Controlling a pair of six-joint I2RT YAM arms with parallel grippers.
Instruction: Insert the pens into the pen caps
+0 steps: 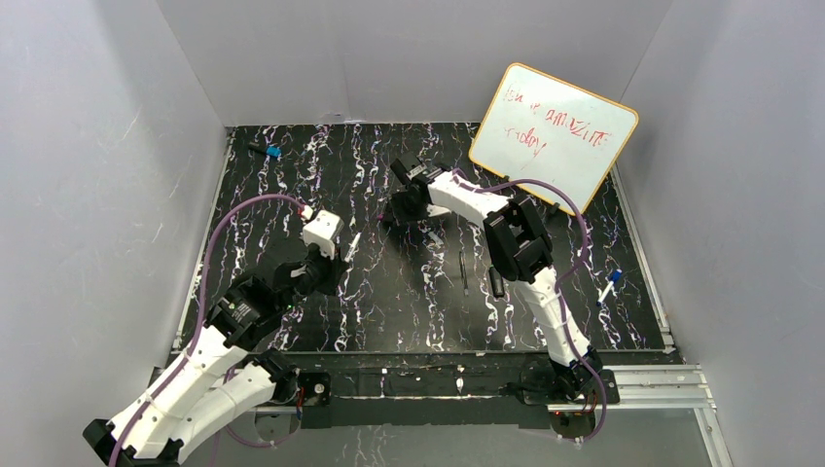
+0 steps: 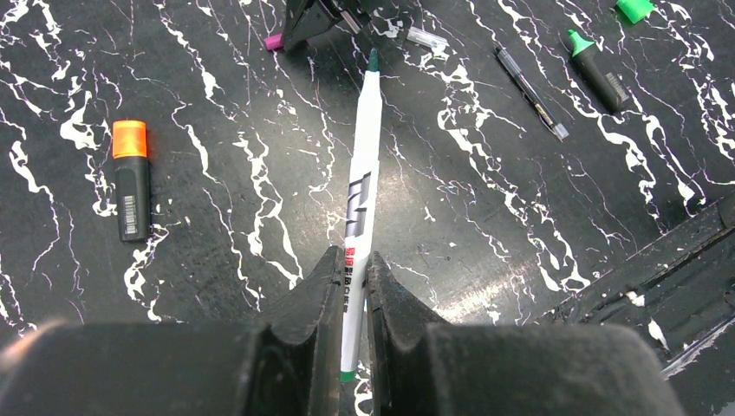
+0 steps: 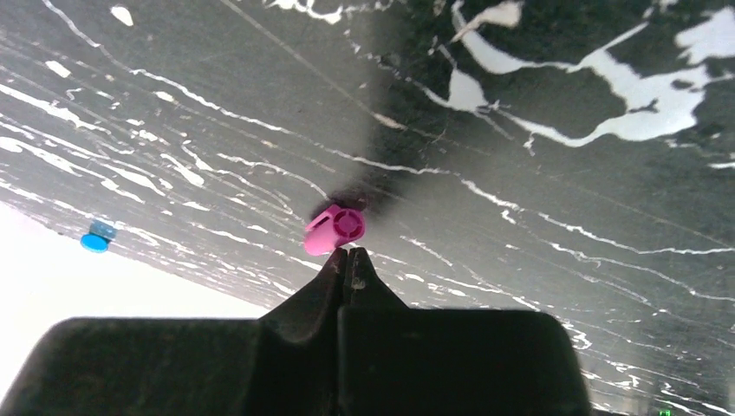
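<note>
My left gripper is shut on a white marker (image 2: 362, 156) with a dark green tip, pointing away from it in the left wrist view. My right gripper is shut at a pink cap (image 3: 334, 230), which sits at its fingertips low over the table at the centre back; how much is between the fingers is hidden. An orange highlighter (image 2: 130, 178), a grey pen (image 2: 529, 91), a green-tipped highlighter (image 2: 596, 74) and a loose green cap (image 2: 633, 10) also show in the left wrist view.
A whiteboard (image 1: 555, 117) stands at the back right. A blue-capped marker (image 1: 608, 290) lies at the right, a dark pen with a blue cap (image 1: 265, 151) at the back left. The front middle of the table (image 1: 399, 321) is clear.
</note>
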